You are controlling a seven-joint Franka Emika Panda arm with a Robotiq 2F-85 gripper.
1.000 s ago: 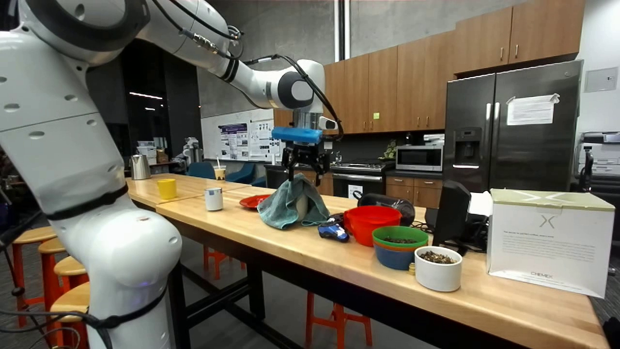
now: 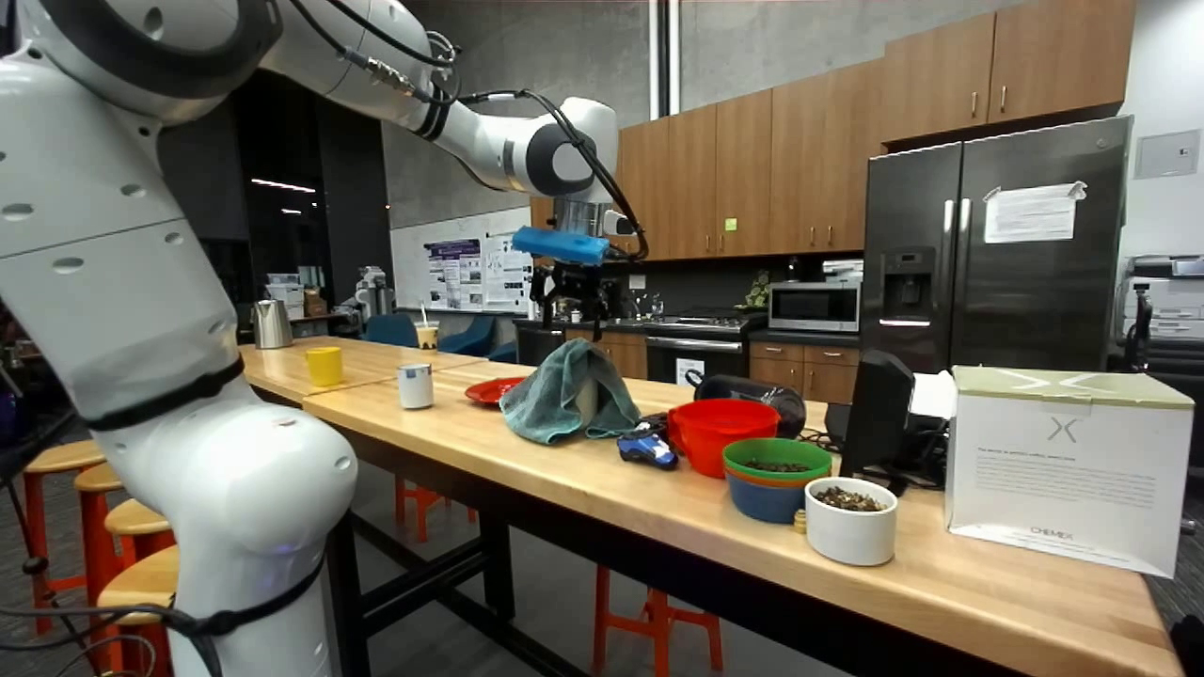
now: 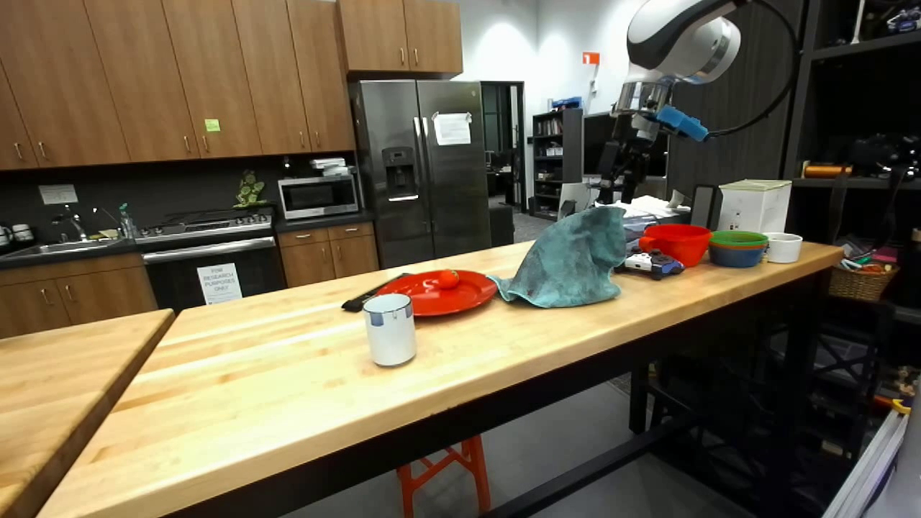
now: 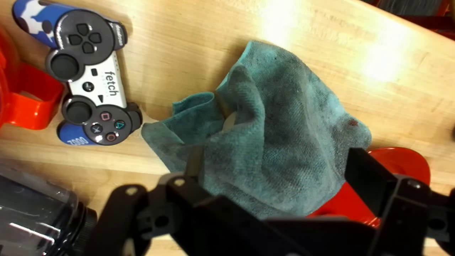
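Observation:
A teal cloth (image 2: 572,395) stands draped in a peak on the wooden table, over something mostly hidden. A pale bit of that covered object (image 4: 229,121) shows through a fold in the wrist view. Above the cloth, clear of it, my gripper (image 2: 573,320) hangs open. The wrist view has its black fingers (image 4: 369,181) spread wide, with the cloth (image 4: 281,128) below and nothing held. In the second exterior view the cloth (image 3: 574,259) sits between the red plate (image 3: 427,293) and a game controller (image 3: 653,263).
A red bowl (image 2: 722,434), stacked bowls (image 2: 776,480) and a white bowl (image 2: 852,521) stand towards the table's right end. A dark clear container (image 4: 36,213) lies near the controller. Beside the plate is a white cup (image 3: 390,329); on the table beyond it are a yellow mug, a kettle and a drink cup.
My gripper has risen a little, shifted slightly left in the first exterior view, and turned. The cloth and other tabletop objects look unmoved.

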